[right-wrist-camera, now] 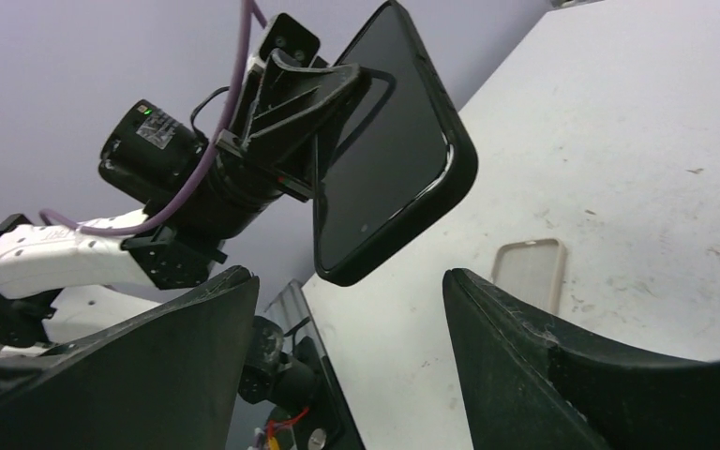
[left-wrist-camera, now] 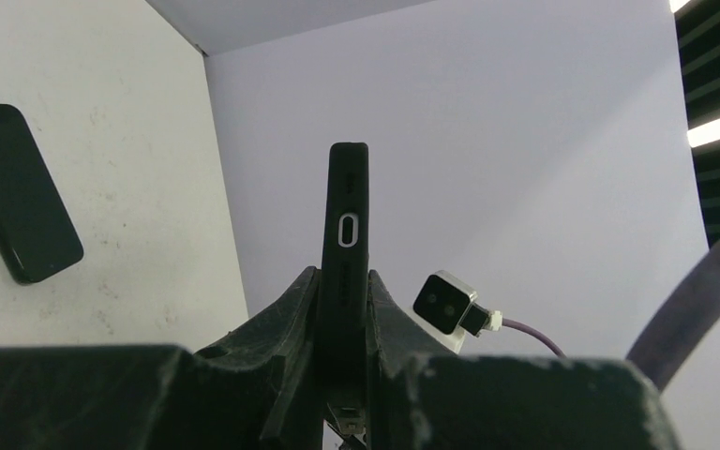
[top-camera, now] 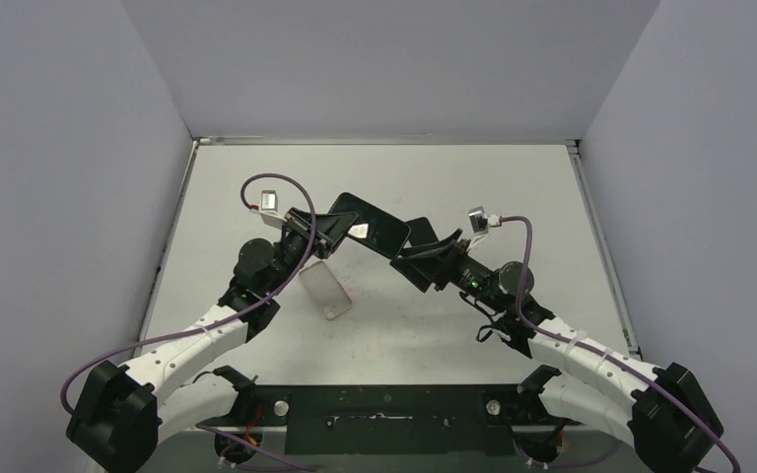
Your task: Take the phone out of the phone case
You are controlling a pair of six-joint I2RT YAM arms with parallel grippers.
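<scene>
A phone with a black rim and dark glossy face [top-camera: 382, 233] hangs tilted above the table, with my left gripper shut on its edge. Its narrow end, with the port opening, faces the camera in the left wrist view. In the right wrist view, the dark screen [right-wrist-camera: 389, 164] sits inside the thick black edge, probably the case; phone and case look joined. My right gripper stands part open with nothing between its fingers, and the phone's lower corner lies just beyond its tips.
A pale, see-through case [top-camera: 325, 290] lies on the table under the left arm. Another flat black rectangle [left-wrist-camera: 21, 192] lies on the table, partly behind the right gripper in the top view. The white table [top-camera: 498, 177] is otherwise bare.
</scene>
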